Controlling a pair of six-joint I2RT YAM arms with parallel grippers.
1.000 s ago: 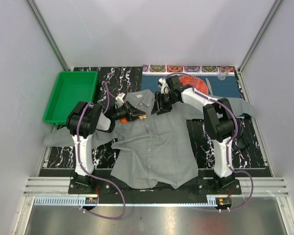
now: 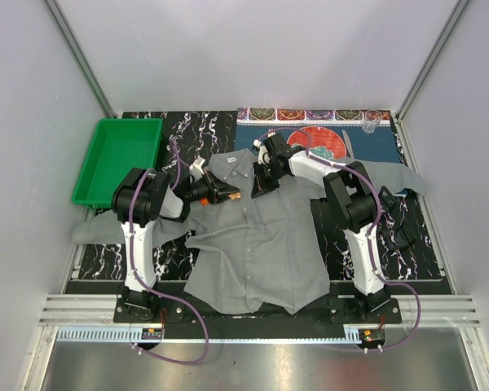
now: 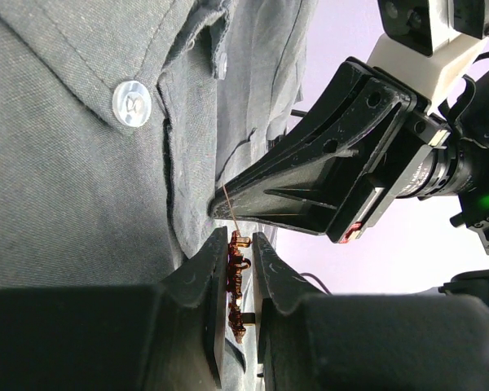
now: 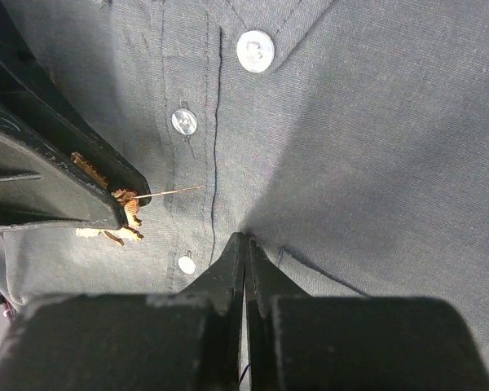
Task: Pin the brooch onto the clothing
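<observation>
The grey shirt lies spread with its buttoned placket up. A gold brooch with its thin pin pointing out sits between the fingertips of my left gripper, which is shut on it; in the left wrist view the brooch hangs above the fabric. My right gripper is shut with nothing visible between its fingers, its tips down at the cloth right of the placket, just right of and below the brooch. Shirt buttons show along the collar and placket.
A green tray stands at the left. Behind the shirt are a blue mat with a red plate, a knife and a clear glass. Marble-patterned table shows at both sides.
My right gripper has moved a little to the left and toward the placket and has closed from open. The left gripper with the brooch is nearly still.
</observation>
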